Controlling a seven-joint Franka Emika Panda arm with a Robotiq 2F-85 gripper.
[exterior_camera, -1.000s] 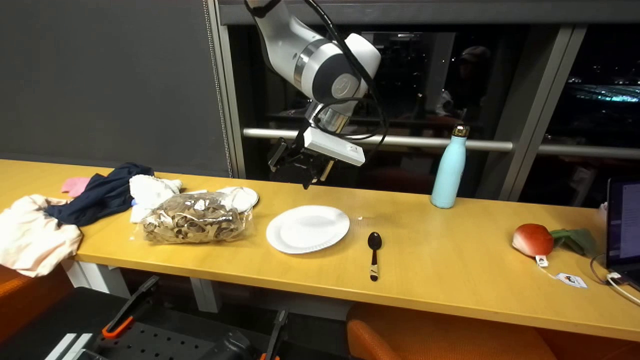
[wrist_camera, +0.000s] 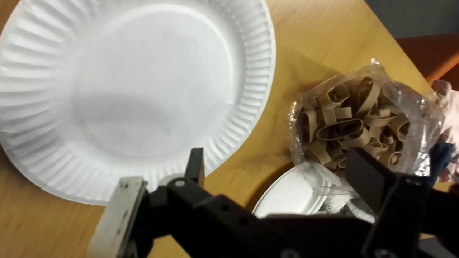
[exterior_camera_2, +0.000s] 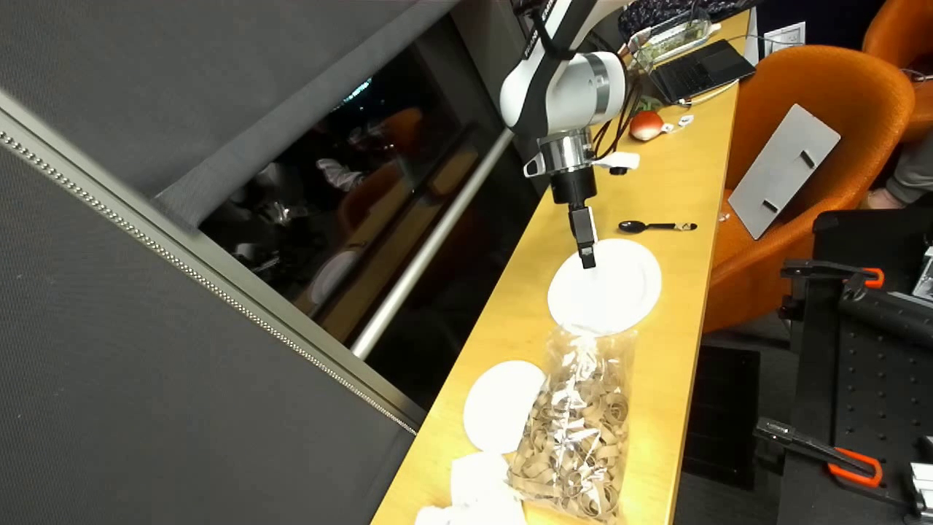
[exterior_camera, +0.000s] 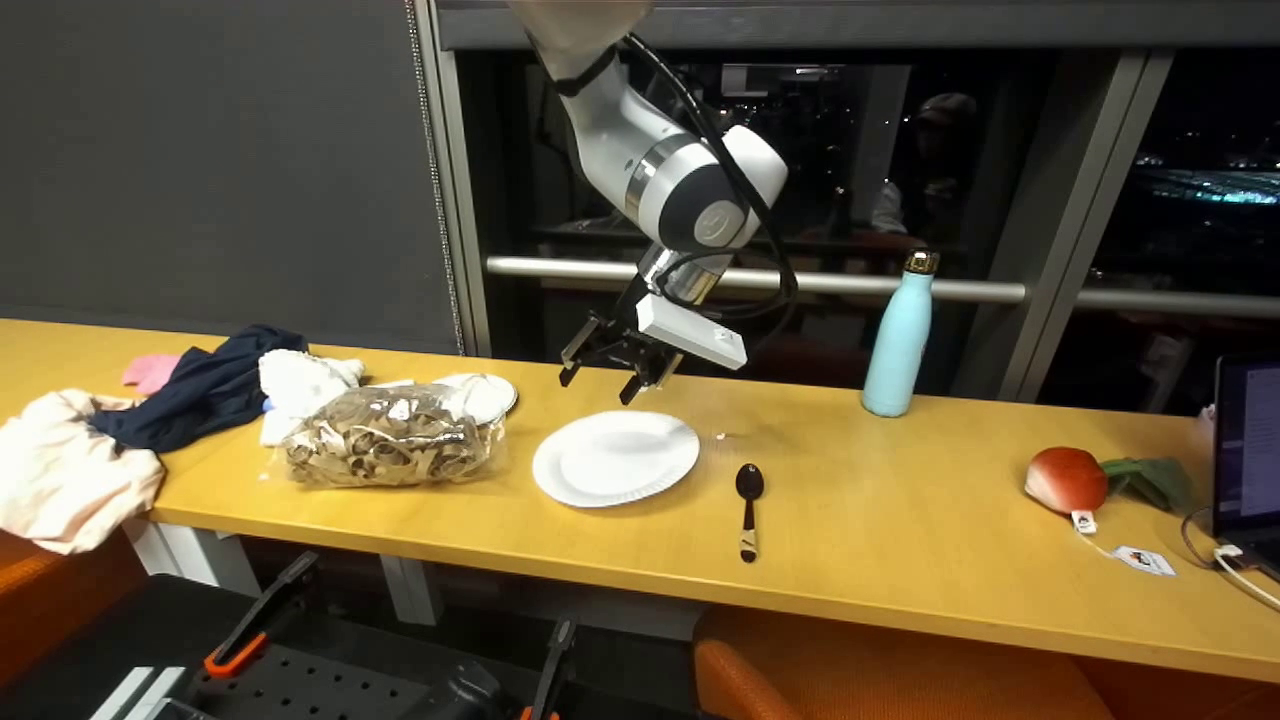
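Note:
My gripper [exterior_camera: 597,390] hangs open above the back edge of the white paper plate [exterior_camera: 617,458], with nothing between its fingers. In the wrist view the plate [wrist_camera: 155,81] fills the upper left, empty and with a fluted rim. One fingertip [wrist_camera: 196,165] overlaps the plate's rim there, while the other finger lies over the clear bag of tan bands [wrist_camera: 357,124]. From the second exterior view, the gripper [exterior_camera_2: 587,261] appears over the plate's far-left part. A black spoon [exterior_camera: 749,482] lies to the right of the plate, apart from it.
Left of the plate, beyond the bag, are a smaller white plate [exterior_camera: 488,396], a white cloth [exterior_camera: 306,384] and dark clothing [exterior_camera: 222,390]. A blue bottle [exterior_camera: 900,342] stands at the back right. A red-and-white vegetable [exterior_camera: 1065,479] and a laptop [exterior_camera: 1248,468] are far right. Clear table lies between spoon and vegetable.
The arm has come down and shifted somewhat to the right in the first exterior view, bringing the gripper lower over the plate's back side. The objects on the table have not moved.

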